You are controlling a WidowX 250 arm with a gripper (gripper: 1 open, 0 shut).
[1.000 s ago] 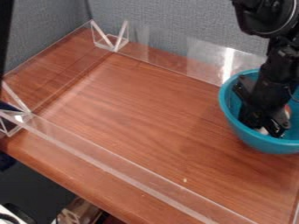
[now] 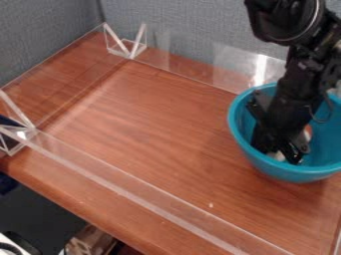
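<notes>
A black robot arm reaches down from the upper right into a teal bowl [image 2: 302,171] at the right of the wooden table. My gripper [image 2: 285,149] is inside the bowl, near its left side. A small pale object with some red or orange shows partly behind the fingertips; it is mostly hidden, and whether anything is between the fingers cannot be made out.
The wooden table [image 2: 147,139] is clear left of the bowl. Clear plastic edging with white corner brackets [image 2: 127,45] runs around it. Grey padded walls stand behind.
The arm and gripper have shifted slightly left within the bowl, and the bowl appears moved a little to the left and down.
</notes>
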